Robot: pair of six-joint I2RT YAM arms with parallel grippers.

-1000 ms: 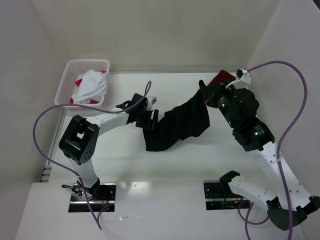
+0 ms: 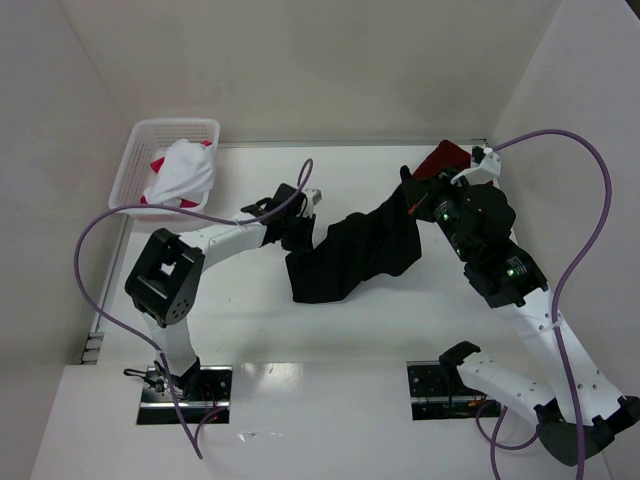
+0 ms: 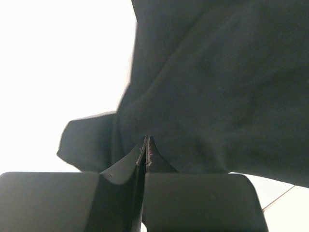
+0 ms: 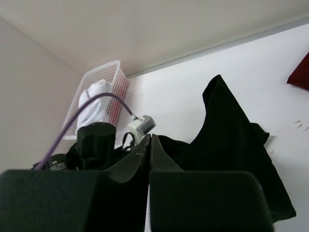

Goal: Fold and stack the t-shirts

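Note:
A crumpled black t-shirt stretches across the middle of the table and narrows up towards the right. Over its left end, my left gripper points down. In the left wrist view those fingertips are together in front of the black cloth, with nothing between them. My right gripper is at the shirt's upper right end. The right wrist view has its fingers closed together, dark cloth showing behind and beside them. Whether any fold is pinched at the tips cannot be made out.
At the back left stands a white basket holding white cloth and some red. Folded dark red cloth lies at the back right, partly behind the right arm. The table's front left and front middle are bare.
My left arm swung a little to the right over the shirt's left end. The right arm has shifted slightly down.

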